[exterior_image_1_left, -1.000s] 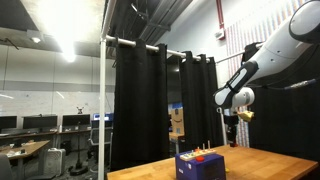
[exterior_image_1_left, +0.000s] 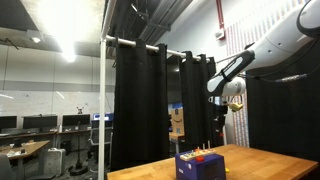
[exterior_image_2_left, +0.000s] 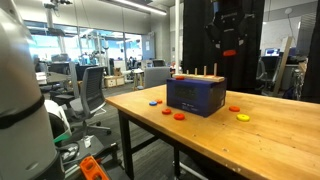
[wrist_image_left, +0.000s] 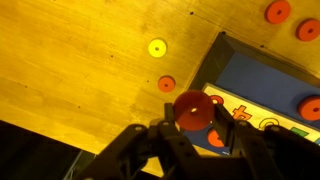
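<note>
A red-orange disc (wrist_image_left: 194, 110) is pinched in my gripper, seen large from above in the wrist view. The gripper is shut on it and hangs in the air near one end of a dark blue box (exterior_image_2_left: 196, 95). In exterior view 2 the held red disc (exterior_image_2_left: 229, 52) shows above the box. Several upright wooden pegs (exterior_image_2_left: 205, 71) rise from the box top. Below the held disc, its top (wrist_image_left: 260, 85) is partly hidden, with coloured figures on a pale strip and more red discs on it.
On the wooden table (exterior_image_2_left: 255, 145) lie several loose discs, among them a yellow disc (wrist_image_left: 157, 47) and a small red disc (wrist_image_left: 166, 84) beside the box. Much of the tabletop is clear. Black curtains (exterior_image_1_left: 142, 105) hang behind.
In exterior view 1 the arm has swung left, bringing the gripper closer to the box. The box has stayed where it was.
</note>
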